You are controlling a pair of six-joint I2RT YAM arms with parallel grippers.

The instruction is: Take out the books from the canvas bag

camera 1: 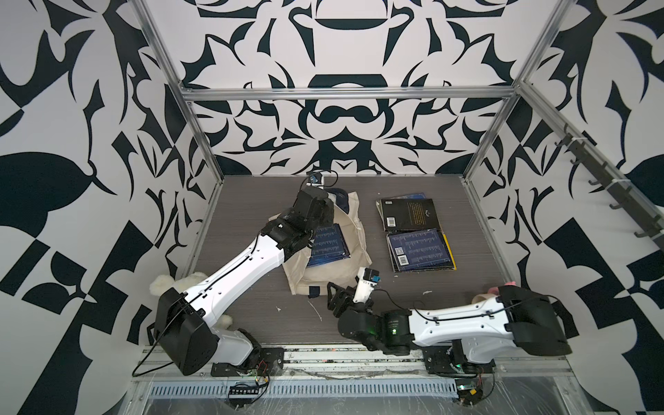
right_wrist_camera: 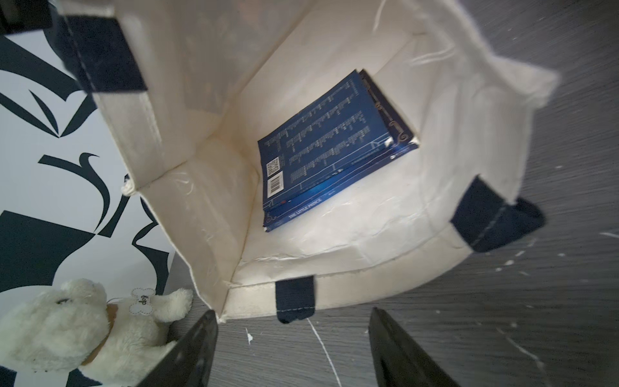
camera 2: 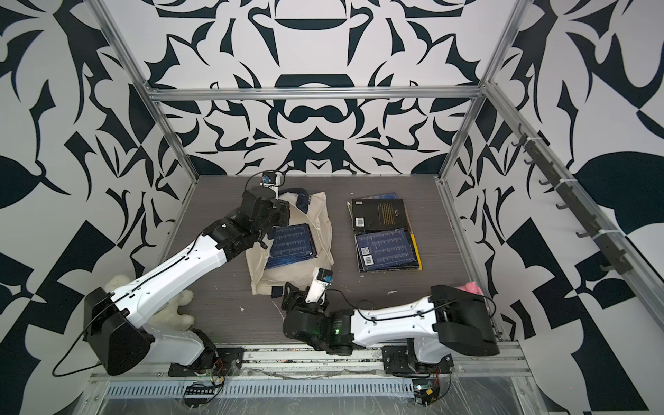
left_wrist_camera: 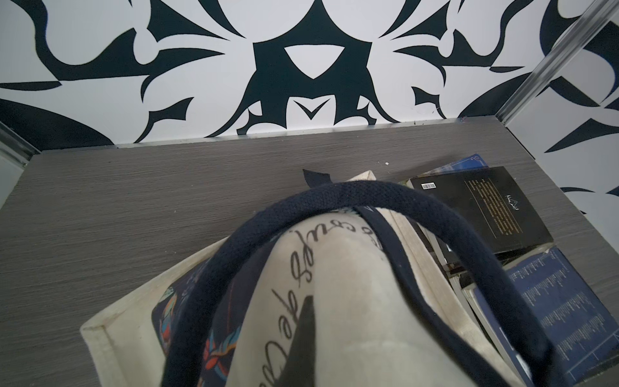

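The cream canvas bag [camera 1: 297, 276] lies open on the table, blue books [right_wrist_camera: 322, 135] stacked inside. My left gripper [camera 1: 318, 207] is over the bag's back by the dark handle [left_wrist_camera: 335, 193]; its fingers are hidden. My right gripper is just in front of the bag's opening, fingers apart and nothing between them. More books, a black one [camera 1: 408, 213] and a blue one [camera 1: 420, 249], lie outside, right of the bag.
A white plush toy [right_wrist_camera: 64, 329] lies at the front left. A pink object [camera 2: 469, 287] sits at the right edge, behind the right arm. Table is free between the bag and the back-left corner.
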